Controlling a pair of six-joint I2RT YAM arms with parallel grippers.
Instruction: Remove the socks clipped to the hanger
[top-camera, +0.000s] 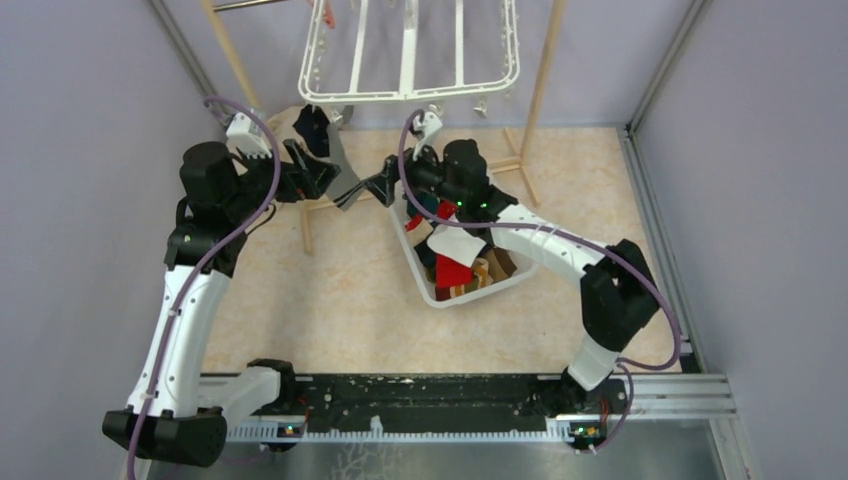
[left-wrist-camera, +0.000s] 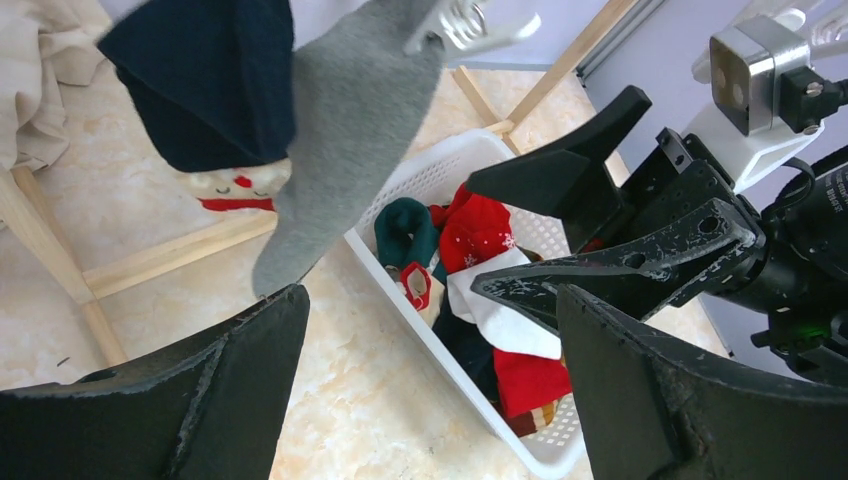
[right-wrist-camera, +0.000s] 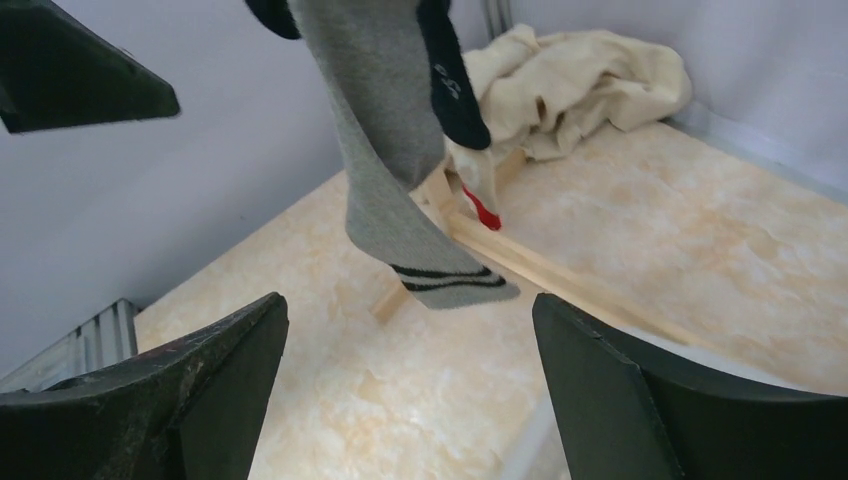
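Note:
From the white hanger (top-camera: 408, 94) a grey sock (left-wrist-camera: 355, 125) and a navy sock with a face (left-wrist-camera: 215, 85) hang side by side by clips. The grey sock's striped toe (right-wrist-camera: 450, 288) points down in the right wrist view. My right gripper stands open to the right of the grey sock, apart from it in the left wrist view. Open and empty, my left gripper (top-camera: 327, 172) is close by the grey sock (top-camera: 342, 165) in the top view. Any contact there cannot be made out. The navy sock (top-camera: 312, 130) hangs farther back.
A white basket (top-camera: 428, 285) with several socks sits under the right arm. Behind the hanging socks lie beige cloth (right-wrist-camera: 580, 85) and a wooden stand (left-wrist-camera: 180, 250). The floor left of the basket is clear in front of the wooden stand.

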